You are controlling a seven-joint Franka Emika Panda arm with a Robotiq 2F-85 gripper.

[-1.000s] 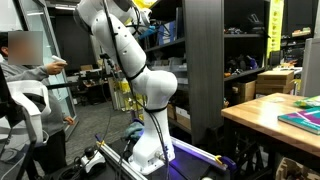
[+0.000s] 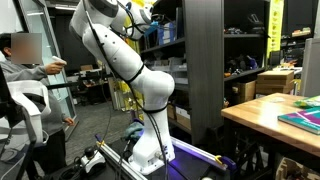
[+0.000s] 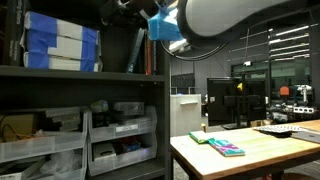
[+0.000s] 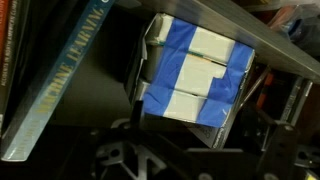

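In the wrist view my gripper is open, its dark fingers spread wide along the lower part of the picture and nothing held between them. Beyond it, on a dark shelf, sits a stack of white boxes with blue bands (image 4: 195, 72). The same blue-and-white boxes (image 3: 62, 42) stand on the upper shelf at the left of the second exterior view. The gap between fingers and boxes is hard to judge. Left of the stack, a book with a blue spine (image 4: 62, 72) leans at a slant.
Clear bins (image 3: 120, 150) with assorted items fill the lower shelves. A wooden table (image 2: 265, 115) bears colourful flat packets (image 3: 225, 147). At the left edge a person (image 2: 30, 65) stands with an arm stretched out, holding a white controller.
The raised upper part of the arm has shifted a little near the upper shelf. The base, the table and the person look unchanged.
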